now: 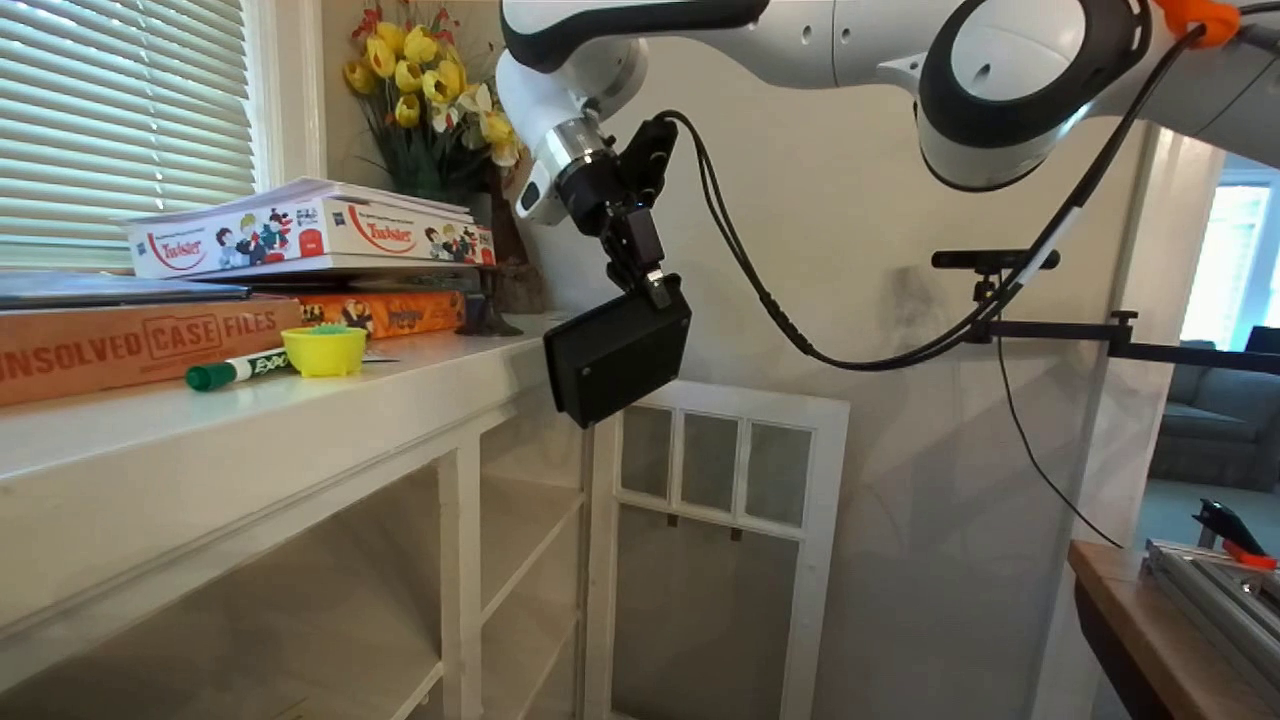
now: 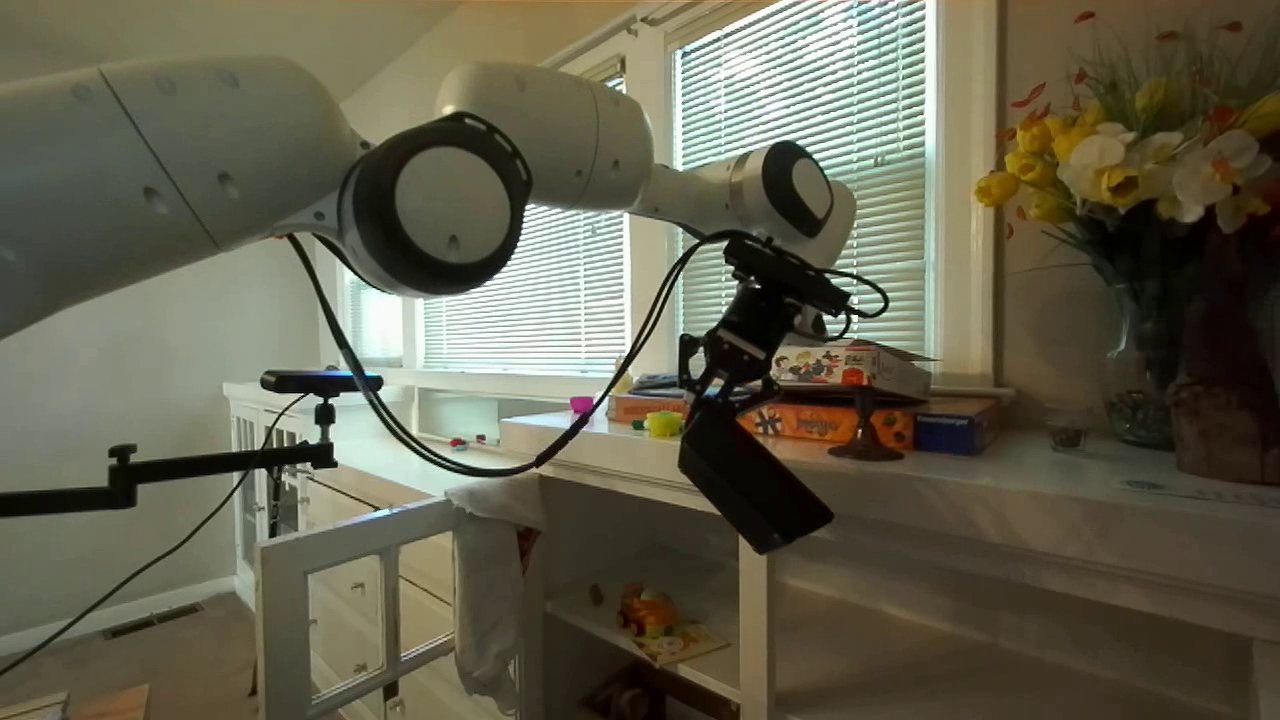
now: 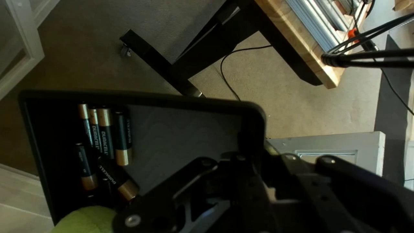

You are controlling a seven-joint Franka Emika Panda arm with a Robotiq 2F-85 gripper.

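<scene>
A black rectangular tray (image 1: 621, 355) hangs tilted in the air in front of the white cabinet, its rim pinched by my gripper (image 1: 657, 288). In exterior view 2 the same tray (image 2: 753, 482) slants down to the right below the gripper (image 2: 717, 406). The wrist view looks into the tray, where several Duracell batteries (image 3: 105, 132) are gathered toward the left end. A yellow-green round thing (image 3: 85, 220) shows at the lower left of that view, partly cut off. The dark fingers hide the tray's near right corner.
The white counter (image 1: 408, 384) carries game boxes (image 1: 312, 234), a green marker (image 1: 228, 370) and a yellow cup (image 1: 324, 350). Below it are open shelves (image 2: 648, 600). A paned cabinet door (image 1: 720, 480) stands open, and a wooden table (image 1: 1128, 600) is at right.
</scene>
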